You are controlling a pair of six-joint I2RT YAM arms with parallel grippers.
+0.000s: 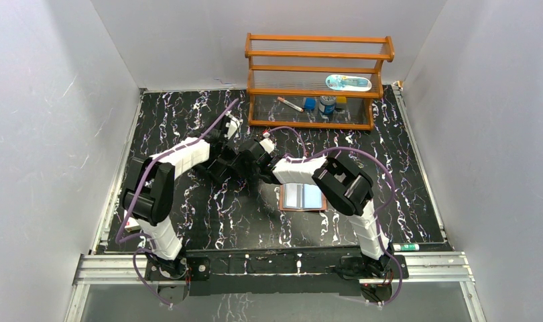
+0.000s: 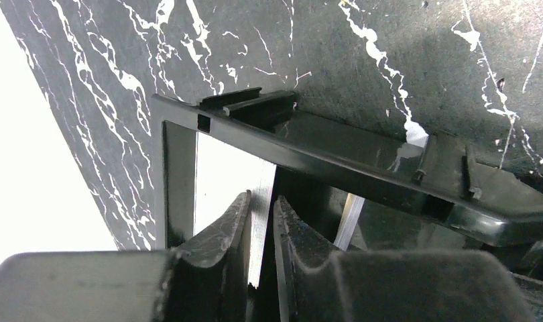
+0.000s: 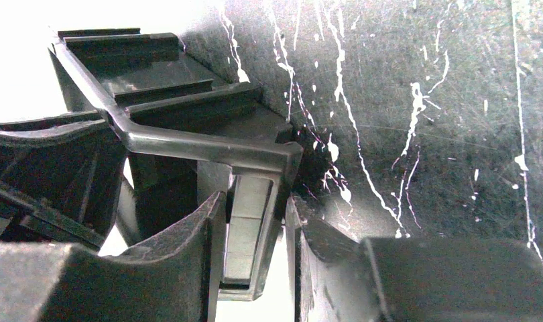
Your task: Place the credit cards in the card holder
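Note:
The black holder (image 1: pixel 215 168) is held up above the marble table by my right gripper, between my two grippers. In the left wrist view a white card (image 2: pixel 225 171) sits in a slot of the holder frame (image 2: pixel 336 161); my left gripper has its fingertips at the card's edge, a small gap between them. A second thin pale edge (image 2: pixel 349 215) shows deeper inside. In the right wrist view my right gripper is shut on the end of the black holder, whose rim (image 3: pixel 202 147) runs above the fingers.
An open card case (image 1: pixel 302 196) lies below my right arm. A wooden rack (image 1: pixel 309 124) with a marker, jars and small items stands at the back. The table's right side is mostly clear.

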